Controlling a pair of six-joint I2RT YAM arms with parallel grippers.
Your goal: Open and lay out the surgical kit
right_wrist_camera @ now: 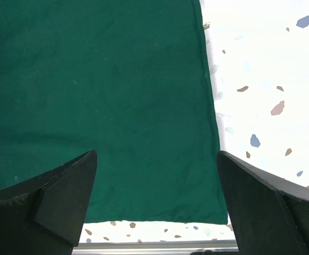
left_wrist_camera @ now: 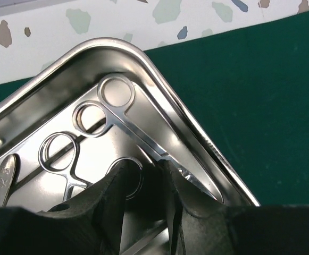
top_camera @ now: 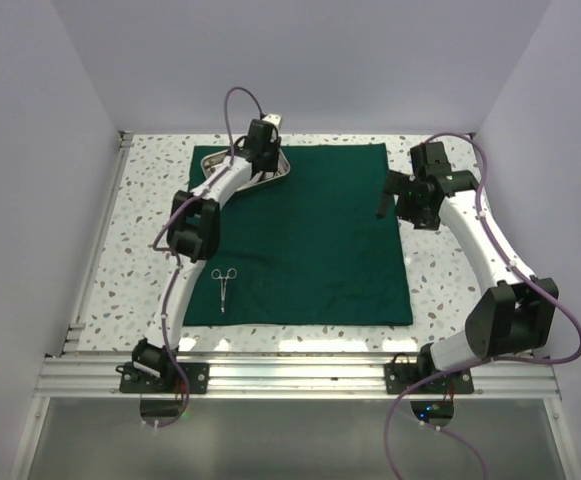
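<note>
A steel tray [top_camera: 287,163] sits at the back left of the green cloth [top_camera: 310,250], holding several metal instruments. My left gripper is low over the tray in the left wrist view, its fingers parted by a narrow gap. Ringed handles of one instrument [left_wrist_camera: 116,91] run from the tray's corner toward the gap; whether the fingers touch it, I cannot tell. Another finger ring [left_wrist_camera: 139,183] lies partly hidden behind the left finger. One scissor-like instrument [top_camera: 223,288] rests on the cloth at front left. Over the cloth's right edge, my right gripper stands wide open and empty.
Inside the tray, another ringed instrument [left_wrist_camera: 59,154] and a flat metal handle [left_wrist_camera: 4,178] lie left of my left gripper. Most of the cloth's middle and right is bare. Speckled tabletop [top_camera: 135,235] shows around it.
</note>
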